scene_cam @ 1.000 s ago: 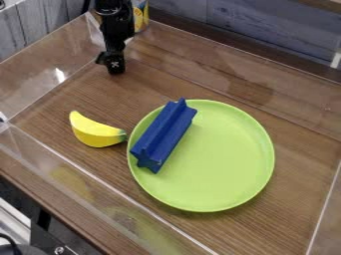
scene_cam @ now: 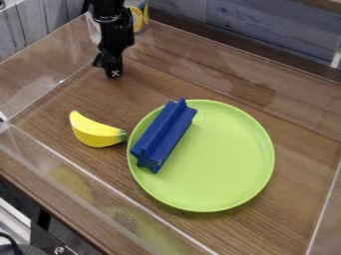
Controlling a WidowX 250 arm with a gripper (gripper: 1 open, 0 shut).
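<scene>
The black robot gripper hangs at the upper left of the wooden table, its tip low near the surface; it is small and dark, and I see nothing between its fingers. A blue elongated block lies across the left part of a green plate. A yellow banana lies on the table left of the plate.
A yellow object is partly visible at the top, behind the arm. Clear walls edge the table. The middle and right back of the table are free.
The gripper has shifted very slightly since a second ago; the banana, block and plate have not moved.
</scene>
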